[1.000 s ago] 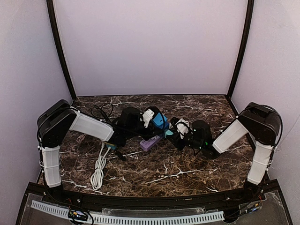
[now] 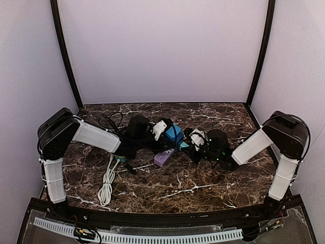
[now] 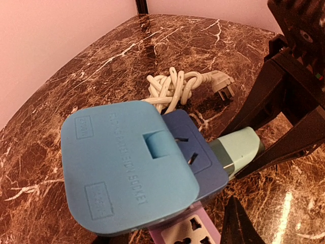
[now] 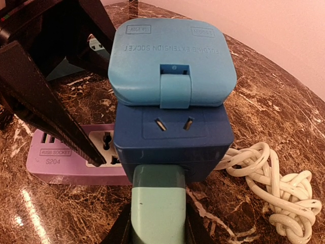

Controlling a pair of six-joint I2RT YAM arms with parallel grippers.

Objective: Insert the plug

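Note:
A blue folding socket, with a light blue lid [image 3: 127, 162] and a dark blue body [image 4: 172, 127], stands raised in the middle. My left gripper is shut on it from below, with most of the grip hidden. Against the body's side face sits a pale green plug [image 4: 158, 213], its darker front end meeting the blue; whether its prongs are fully in is hidden. My right gripper [image 2: 185, 147] has its fingers [image 3: 289, 142] on either side of the plug; any gap between them and it is hard to make out.
A purple socket strip [image 4: 76, 152] lies under and beside the blue socket. A bundled white cord [image 3: 175, 86] with a plug [image 3: 221, 84] is on the marble table behind. Another white cord [image 2: 106, 183] lies front left. The front right is clear.
The right arm's elbow has shifted slightly right. The left gripper, the blue socket and the purple strip sit slightly further toward the front than before.

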